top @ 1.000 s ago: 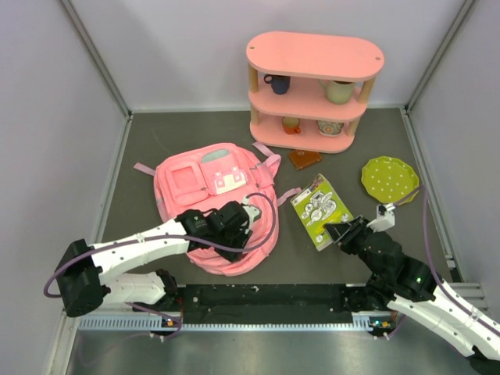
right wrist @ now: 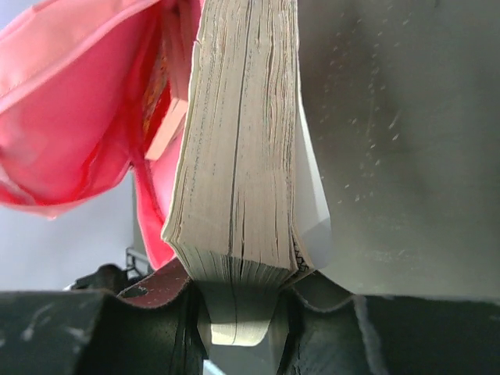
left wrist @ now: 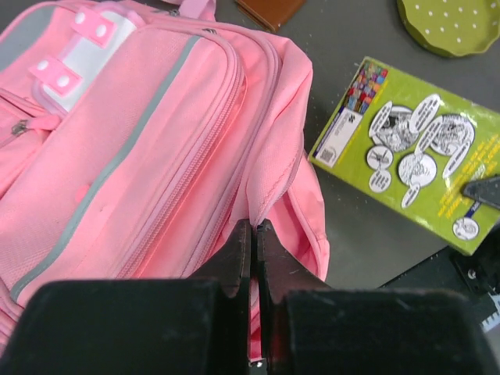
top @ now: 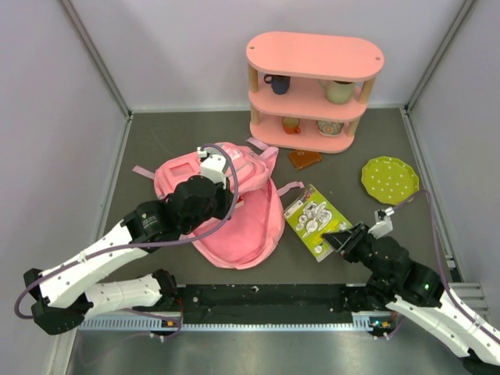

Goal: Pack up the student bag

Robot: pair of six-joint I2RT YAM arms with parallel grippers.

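Observation:
The pink student bag (top: pixel 246 243) lies on the left half of the table with its mouth gaping toward me. Its front panel (left wrist: pixel 156 141) is lifted, and my left gripper is shut on a fold of the pink fabric at the edge. A thick book with a yellow-green cover (top: pixel 316 219) is gripped at its lower right corner by my right gripper (top: pixel 331 239), just right of the bag. In the right wrist view its page block (right wrist: pixel 234 141) stands between the fingers, beside the opening. Inside the bag, a pale flat edge (right wrist: pixel 167 130) shows.
A brown wallet-like item (top: pixel 304 158) lies behind the book. A green dotted plate (top: pixel 389 180) is at the right. The pink shelf (top: pixel 312 55) with cups stands at the back. Bare table (top: pixel 348 183) separates book and plate.
My left gripper has risen and moved back and left, pulling the bag's front panel up so the inside shows. The book has shifted slightly left and forward in my right gripper.

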